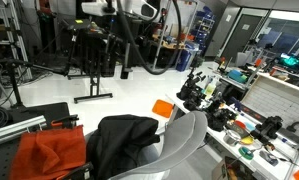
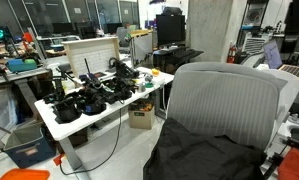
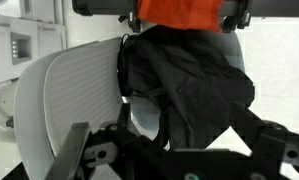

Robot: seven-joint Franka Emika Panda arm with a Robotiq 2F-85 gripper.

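Note:
My gripper is open at the bottom of the wrist view, its dark fingers spread with nothing between them. Below it, black cloth (image 3: 179,80) lies crumpled over the seat of a grey chair (image 3: 74,95). In exterior view 1 the same black cloth (image 1: 124,143) is in front of the chair's backrest (image 1: 179,148). A red-orange cloth (image 1: 49,152) rests on the dark table beside the chair, and part of this cloth (image 3: 181,12) shows at the top of the wrist view. The white arm (image 1: 119,8) is high at the upper left.
Chair backrest (image 2: 224,95) rises tall beside the black cloth. A white table (image 2: 64,125) crowded with black devices stands beyond it, with a cardboard box (image 2: 141,114) near its end. An orange item (image 1: 162,108) lies on the open pale floor.

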